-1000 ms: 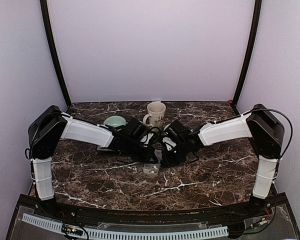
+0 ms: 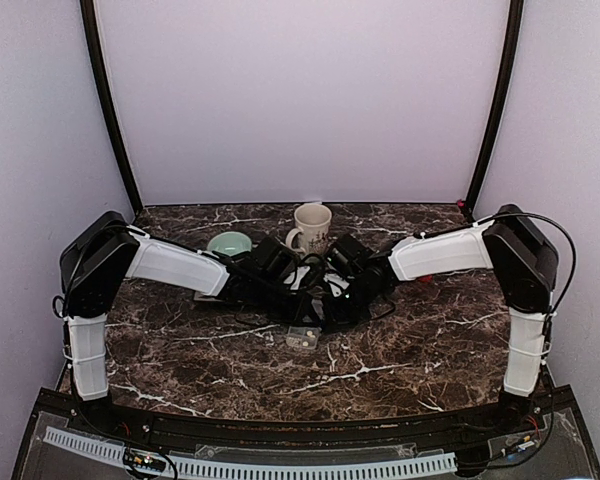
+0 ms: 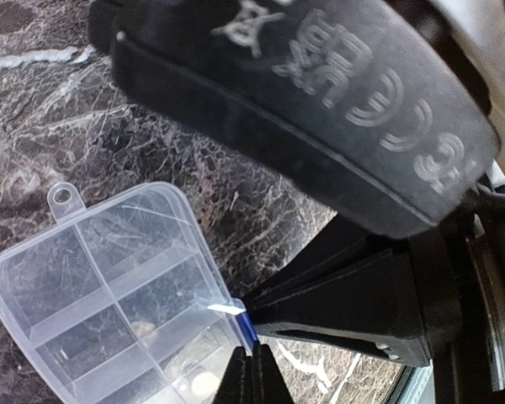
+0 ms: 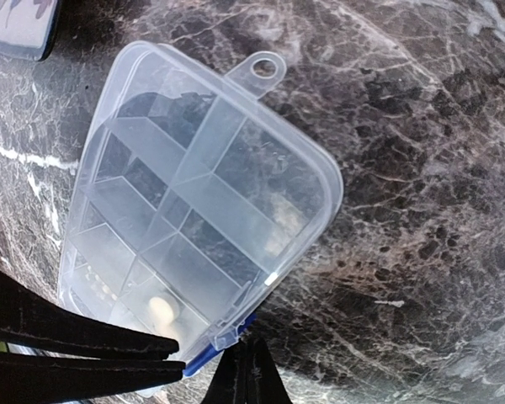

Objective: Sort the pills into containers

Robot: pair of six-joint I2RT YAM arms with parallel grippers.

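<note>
A clear plastic pill box (image 3: 109,286) with compartments lies on the marble surface between my grippers. Pale pills (image 4: 162,310) show inside it in the right wrist view, and a white one (image 3: 205,385) in the left wrist view. A narrow blue strip (image 4: 204,357) lies along one edge of the box. Both my left gripper and my right gripper are shut at that edge, their tips close together near the strip. Nothing shows between either pair of fingers. Whether the lid is fully closed, I cannot tell.
Behind the arms stands a white mug (image 2: 313,226), with a pale green bowl (image 2: 230,242) to its left. Both forearms nearly meet over the middle, hiding part of the surface. The front of the table (image 2: 230,375) is clear.
My right arm has shifted slightly left, its elbow coming inward. The left arm and the pill box look almost unmoved.
</note>
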